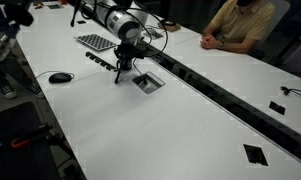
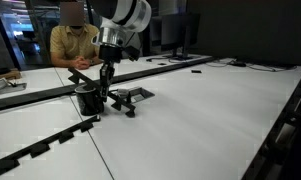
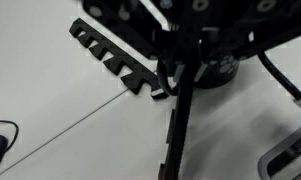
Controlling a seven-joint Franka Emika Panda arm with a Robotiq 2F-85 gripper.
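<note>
A dark notched strip [image 3: 175,140] extends down from between the fingers in the wrist view, and my gripper [image 2: 107,82] is shut on it. In exterior view 2 the strip slants down to the right of a black cup [image 2: 88,99]. Close beside the cup, the gripper hangs low over the white table; its fingertips are small and dark in exterior view 1. Part of the cup [image 3: 222,75] shows behind the gripper in the wrist view. Whether the strip touches the cup or table, I cannot tell.
Another black notched strip [image 3: 115,60] lies flat on the table [image 1: 160,130]. A grey metal tray [image 1: 148,84] sits close to the gripper. A black mouse [image 1: 60,77] and a gridded tray [image 1: 95,42] are further left. A person [image 1: 235,25] sits behind. The table's front is clear.
</note>
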